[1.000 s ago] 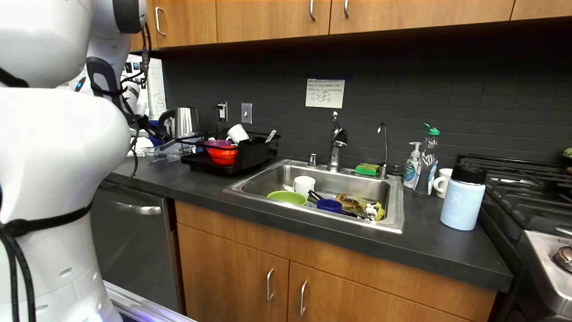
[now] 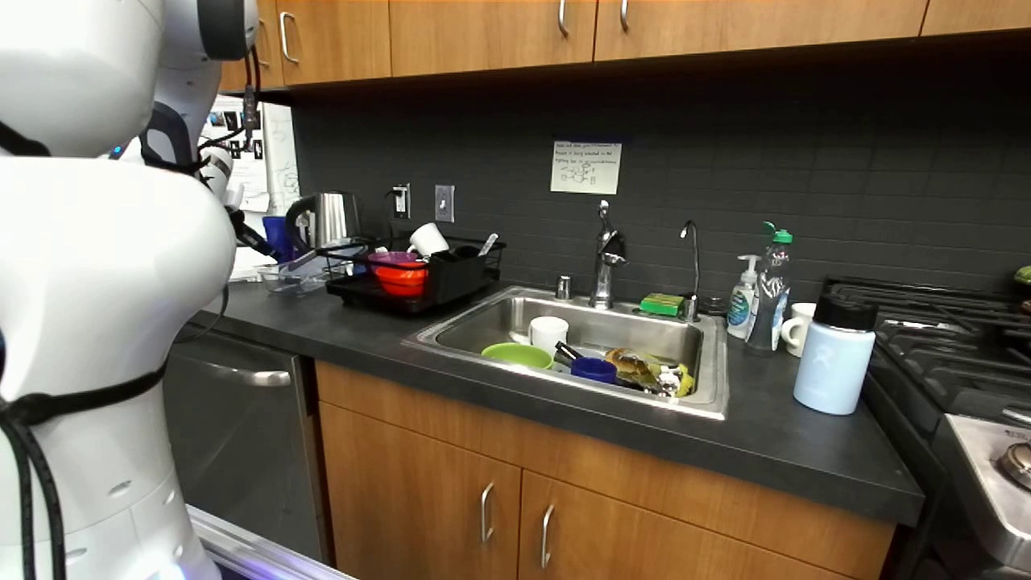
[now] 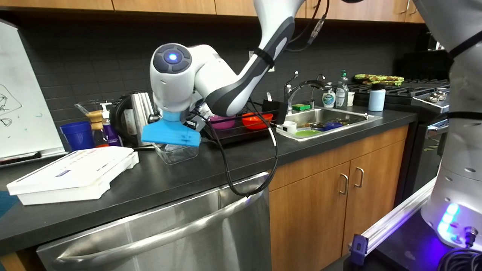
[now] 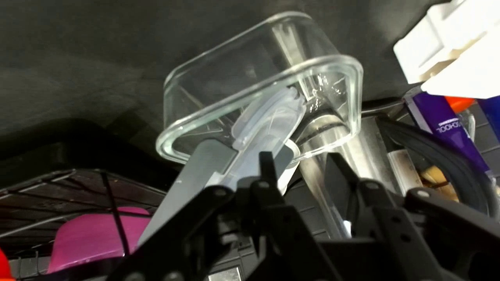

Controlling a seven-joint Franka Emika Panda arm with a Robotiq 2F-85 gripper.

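In the wrist view my gripper is partly open, with a gap between its black fingers and nothing seen held there. Ahead of it is a clear glass container [image 4: 255, 77] on the dark counter. A translucent plastic piece [image 4: 269, 119] reaches into that container, and its near end passes behind the left finger. Beside it runs a flat grey piece [image 4: 187, 185]. The same container [image 3: 178, 155] appears in exterior view 2 under the blue bracket [image 3: 171, 134] on my wrist, where the fingers are hidden.
A dish rack [image 2: 464, 275] holding a red bowl [image 2: 401, 279] and a pink bowl [image 4: 100, 236] stands beside the container. On the other side are a steel kettle [image 3: 135, 118] and a white box [image 3: 77, 174]. The sink [image 2: 710, 362] contains several dishes. Counter in front is clear.
In exterior view 1 my forearm and wrist have shifted left, away from the dish rack, and the hanging cable moved with them. The container and dishes look unchanged.
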